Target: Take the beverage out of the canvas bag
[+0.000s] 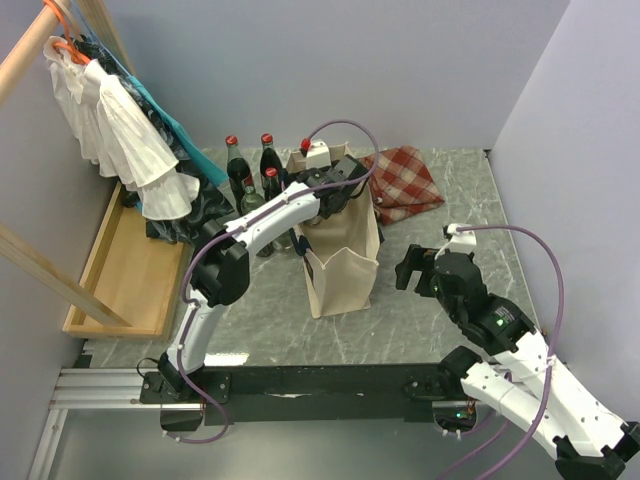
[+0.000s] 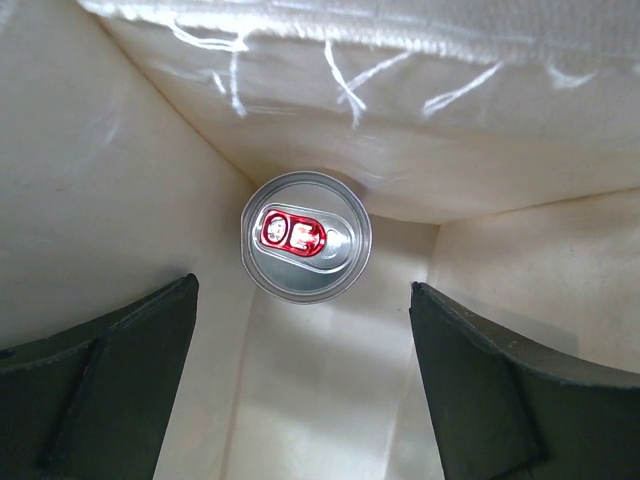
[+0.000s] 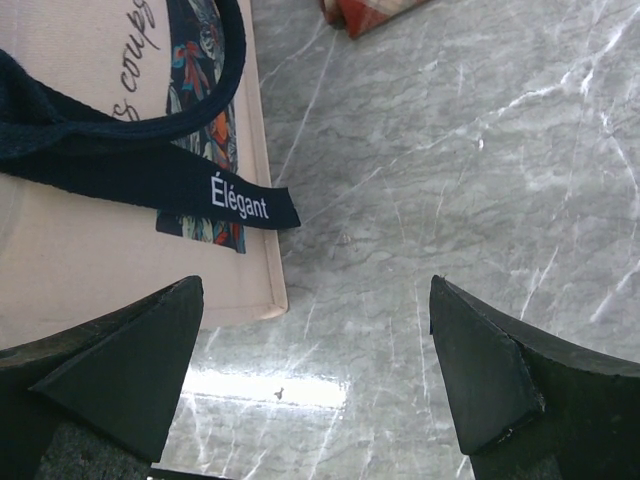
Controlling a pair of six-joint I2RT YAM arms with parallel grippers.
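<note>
The cream canvas bag stands open at the top in the middle of the table. Inside it, in the left wrist view, a silver can with a red pull tab stands upright in a corner against the bag's walls. My left gripper points down into the bag, fingers apart on either side with nothing between them; the can lies beyond the fingertips. In the top view the left arm hides the bag's far part. My right gripper is open and empty, over bare table to the right of the bag.
Several dark bottles with red caps stand close left of the bag. A red checked cloth lies behind right. The bag's dark blue strap hangs over its side. Clear marble table lies front right.
</note>
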